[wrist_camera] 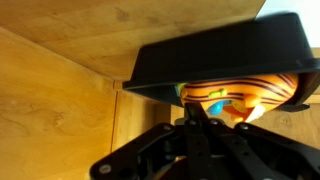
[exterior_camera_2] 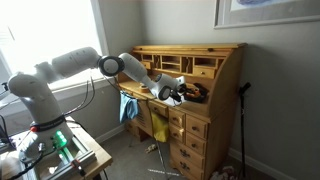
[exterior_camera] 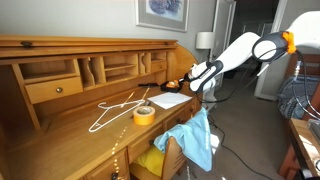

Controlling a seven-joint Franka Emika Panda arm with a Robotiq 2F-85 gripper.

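In the wrist view a black tray (wrist_camera: 215,50) sits against the wooden desk. An orange toy with dark stripes (wrist_camera: 270,90) lies in it, with blue and yellow bits on or beside it. My gripper is shut at the toy's near side, and nothing shows between its fingers. From the front, the gripper (exterior_camera_2: 179,92) is beside the tray (exterior_camera_2: 197,96) at the desk's end. The first exterior view shows the gripper (exterior_camera: 186,76) reaching in from the right, close to the tray (exterior_camera: 171,87); small details there are unclear.
On the desktop lie a white hanger (exterior_camera: 117,112), an orange tape roll (exterior_camera: 144,115) and white paper (exterior_camera: 170,100). A blue cloth (exterior_camera: 195,138) hangs in front of the desk. Cubbyholes (exterior_camera: 122,68) line the back of the desk.
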